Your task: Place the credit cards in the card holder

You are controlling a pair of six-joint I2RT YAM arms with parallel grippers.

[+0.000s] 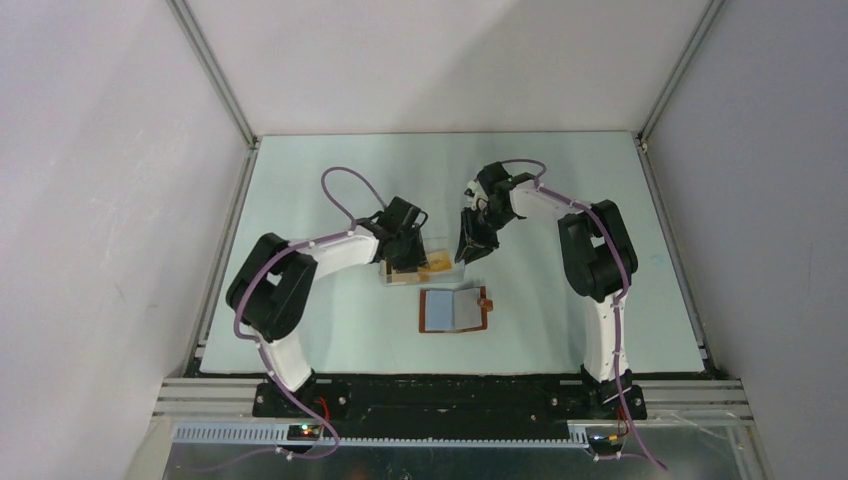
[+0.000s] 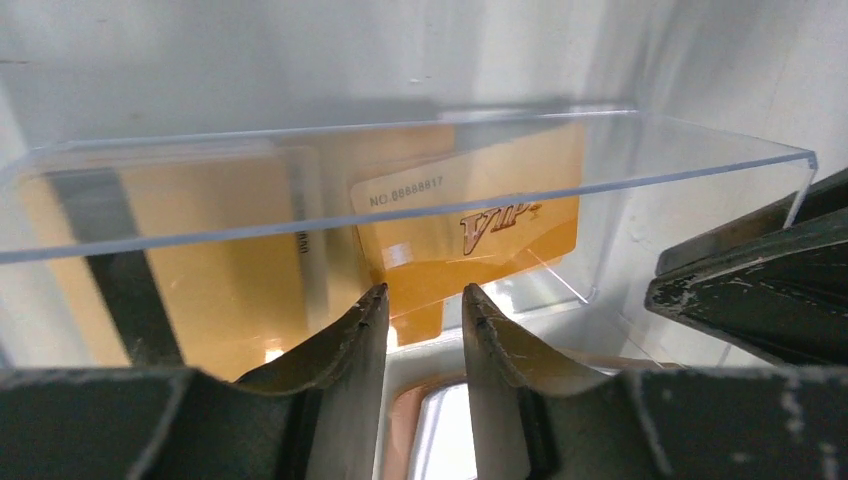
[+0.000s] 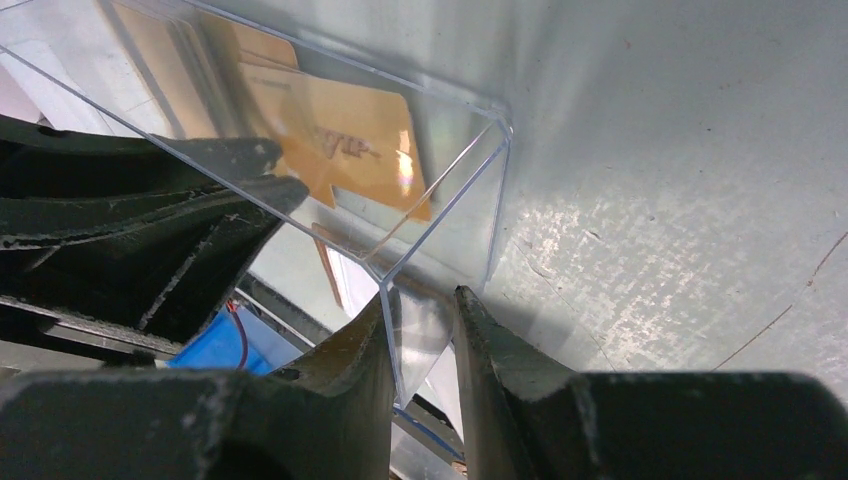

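Several gold cards lie in a clear box (image 2: 480,190); one gold card marked VIP (image 2: 480,225) rests tilted toward its right end in the left wrist view. Over the box, my left gripper is open, with nothing between its fingers. My right gripper is shut on the wall of the clear box at its right corner. In front of the box, the brown card holder (image 1: 422,312) lies spread open on the table, pale panels showing inside.
At the holder's right edge is a brown clasp (image 1: 486,305). Both grippers stand close together over the box. The white table (image 1: 540,320) is clear on both sides of the holder.
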